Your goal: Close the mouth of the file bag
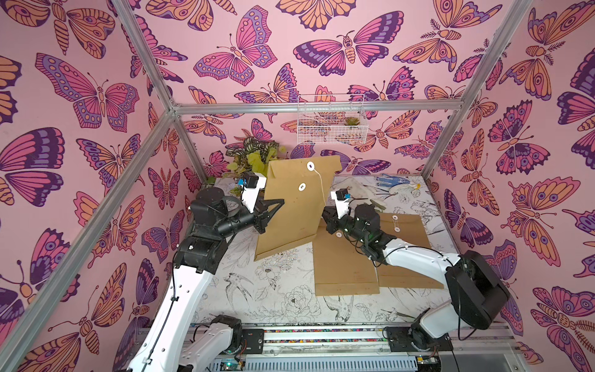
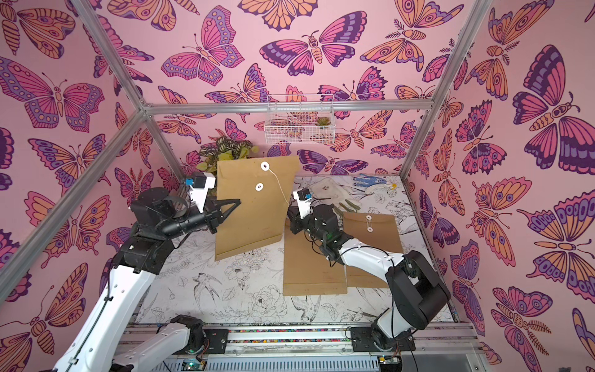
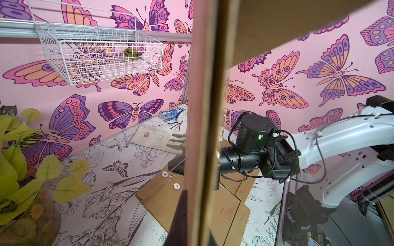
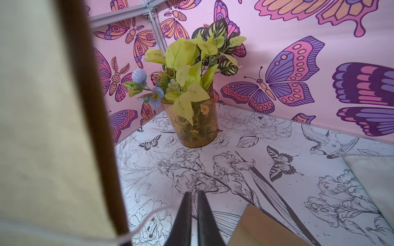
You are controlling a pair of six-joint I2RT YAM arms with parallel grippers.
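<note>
A brown file bag (image 1: 291, 217) (image 2: 248, 217) stands raised, tilted, in my left gripper (image 1: 276, 204), which is shut on it; in the left wrist view its edge fills the middle. On its upper part are two white buttons (image 1: 310, 165) (image 2: 259, 186), with a string (image 1: 319, 179) hanging from the top one. My right gripper (image 1: 328, 212) is beside the bag's right edge near the string's lower part; in the right wrist view it is shut on the string, which runs from the left to its fingertips.
More brown bags (image 1: 344, 272) lie flat on the right half of the table. A plant pot (image 4: 190, 127) stands at the back left, gloves (image 1: 390, 183) lie at the back right, and a wire basket (image 1: 331, 133) hangs on the back wall. The table's front left is clear.
</note>
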